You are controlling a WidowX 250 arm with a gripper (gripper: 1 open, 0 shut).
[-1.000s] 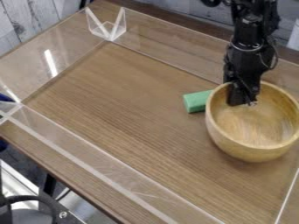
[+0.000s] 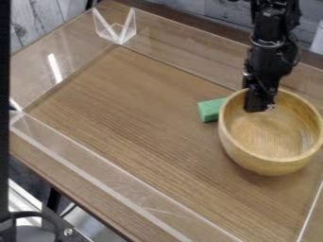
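A large tan bowl [image 2: 269, 142] rests on the wooden table at the right. The black gripper [image 2: 259, 97] reaches down from the top right to the bowl's upper left rim and appears shut on that rim; the fingertips are small and partly hidden. A green block [image 2: 211, 110] lies on the table just left of the bowl, close to its wall.
The wooden table [image 2: 113, 113] is mostly clear to the left and front. A clear angular piece [image 2: 116, 28] stands at the back left. A dark cable coil [image 2: 32, 227] is at the bottom left, off the table's edge.
The bowl and gripper have shifted very slightly, the bowl a little leftward; the green block looks unmoved.
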